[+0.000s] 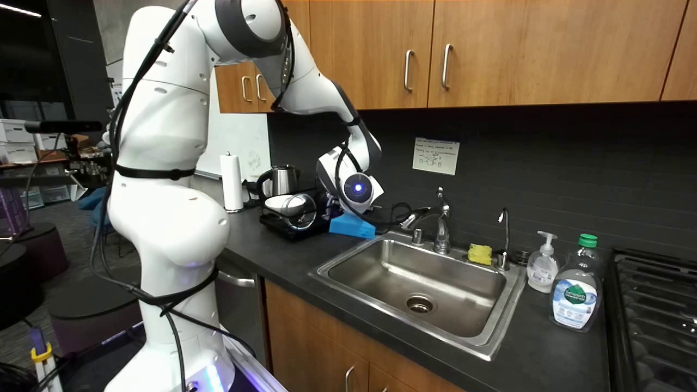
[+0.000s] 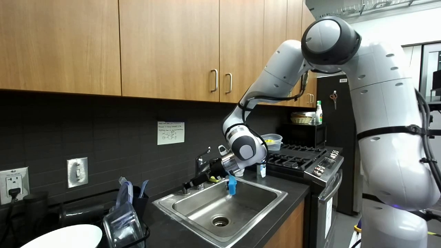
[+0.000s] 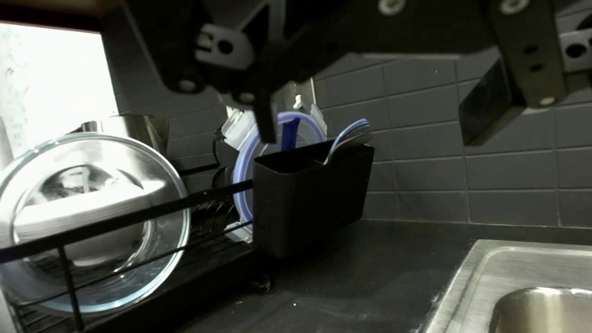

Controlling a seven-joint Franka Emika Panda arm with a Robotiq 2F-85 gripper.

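My gripper is open at the top of the wrist view, its two dark fingers wide apart and nothing held between them. Beyond and below the gap stands a black utensil holder with a fork and a blue utensil sticking out. The left finger overlaps a clear lid with a blue rim behind the holder. A round glass bowl leans in the black dish rack at the left. From the other side, my gripper points toward the rack, over the sink's far-left edge; in exterior view 1 its fingers are hidden.
The steel sink is empty, with a faucet behind it. A yellow sponge, a soap pump and a green-capped bottle stand along its back and right. Bare dark counter separates rack and sink. Cabinets hang overhead.
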